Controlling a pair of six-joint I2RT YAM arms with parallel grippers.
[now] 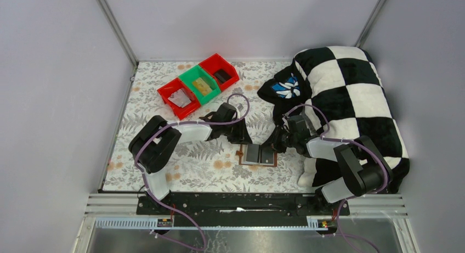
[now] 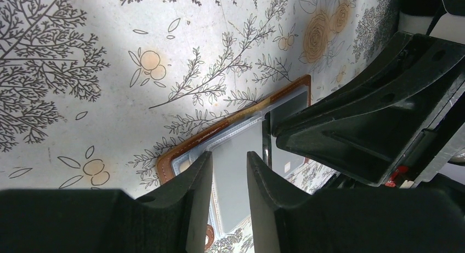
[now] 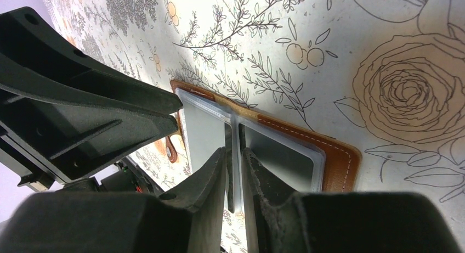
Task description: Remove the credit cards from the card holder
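Note:
An open brown card holder (image 1: 257, 163) with clear sleeves lies flat on the floral mat, grey cards (image 2: 233, 170) in it. My left gripper is over its left sleeve at the upper edge, fingertips a little apart with no card clearly between them. My right gripper is at the middle divider, its fingertips slightly apart at the clear sleeve edge. Each wrist view also shows the other arm's gripper close beside the holder. Whether either tip touches a card is unclear.
Red and green bins (image 1: 198, 84) stand at the back left with items inside. A large checkered cushion (image 1: 367, 99) fills the right side. The mat's front left is clear.

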